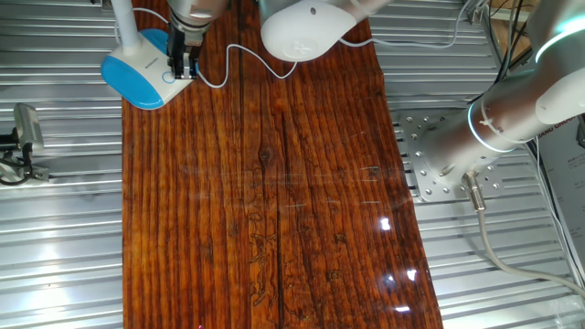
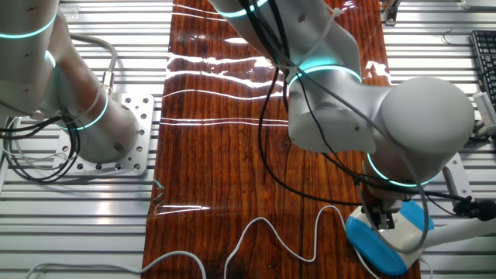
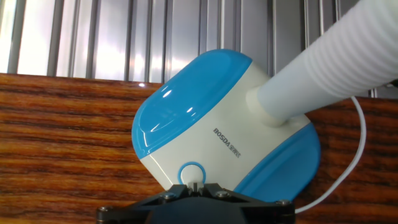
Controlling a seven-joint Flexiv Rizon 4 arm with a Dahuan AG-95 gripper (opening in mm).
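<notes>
A blue and white lamp base [image 3: 214, 134] with a round button [image 3: 191, 175] near its edge fills the middle of the wrist view. Its white ribbed neck [image 3: 329, 56] rises toward the upper right. My gripper is shut, its black fingertips together beside the button and overlapping its lower rim; whether they touch it cannot be told. Nothing shows between the fingers. In exterior view 1 the gripper [image 1: 183, 73] stands over the near right corner of the lamp base [image 1: 137, 80], at the upper left of the wooden board.
The lamp's white cord [image 1: 239, 47] winds over the wooden board [image 1: 265, 201], which is otherwise clear. Slatted metal surfaces lie on both sides. My arm's base [image 1: 457, 151] is bolted at the right, and a small metal device [image 1: 27, 137] stands at the left.
</notes>
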